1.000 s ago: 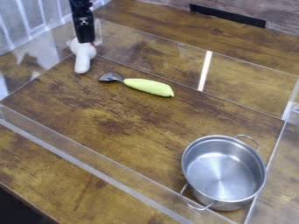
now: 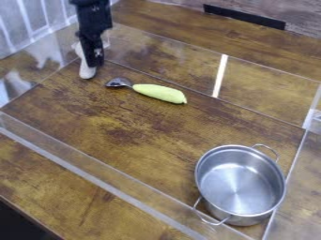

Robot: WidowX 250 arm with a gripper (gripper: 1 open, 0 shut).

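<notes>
My dark gripper (image 2: 90, 49) is at the upper left, low over a white object (image 2: 86, 70) that lies by the clear side wall; it looks shut, and the contact between them is too blurred to tell. To the right, a metal spoon with a thick yellow-green handle (image 2: 160, 94) lies on the wood. A steel pot (image 2: 238, 184) with two handles stands at the lower right.
Clear low walls enclose the wooden surface (image 2: 113, 141). The middle and lower left of the board are free. A white strip (image 2: 221, 75) lies at the upper right.
My gripper has moved down from the top edge onto the white object, covering more of it. The spoon and pot have not moved.
</notes>
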